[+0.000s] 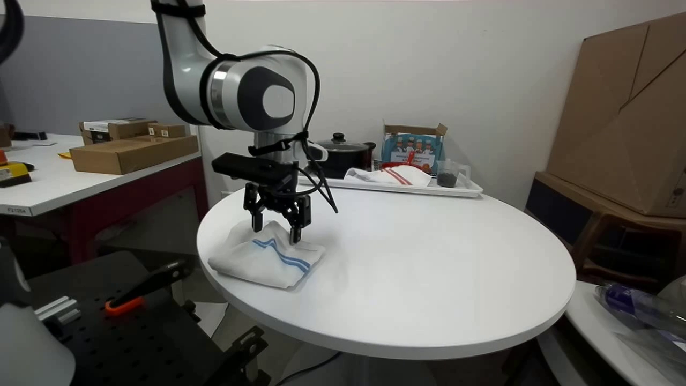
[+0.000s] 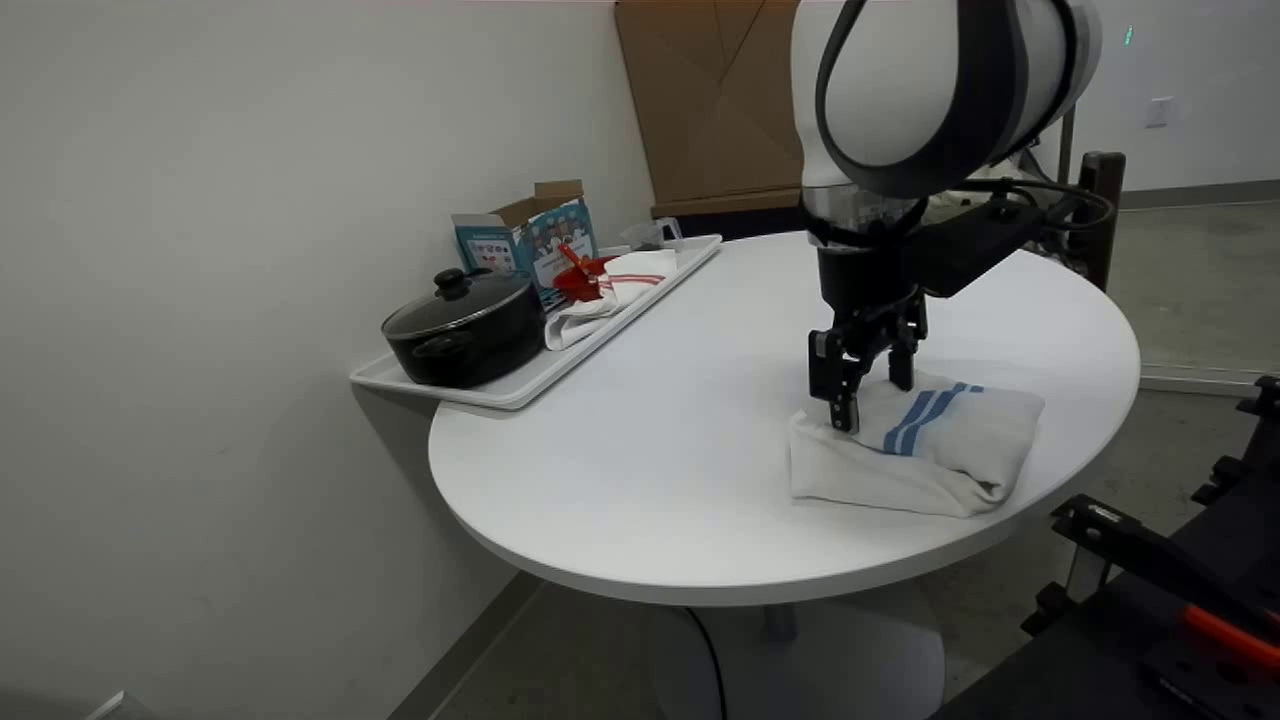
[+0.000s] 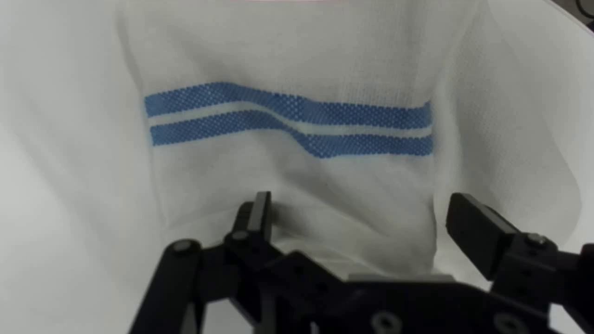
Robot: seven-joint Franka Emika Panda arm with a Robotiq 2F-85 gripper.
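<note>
A folded white towel with two blue stripes (image 1: 273, 260) lies near the left edge of the round white table. My gripper (image 1: 276, 232) points down over the towel's back part, its fingers spread apart. In exterior view 2 the fingertips of the gripper (image 2: 873, 402) are close to the towel; whether they touch it I cannot tell. Seen from the wrist, the striped towel (image 3: 289, 183) fills most of the view, and the gripper has one finger over the folded towel and the other beyond the right side of its striped layer. Nothing is gripped.
At the table's back, a white tray (image 1: 476, 191) holds a black lidded pot (image 1: 344, 156), a red-striped towel (image 1: 392, 176), a blue box (image 1: 411, 148) and a clear measuring cup (image 1: 448, 173). The table's middle and right are clear.
</note>
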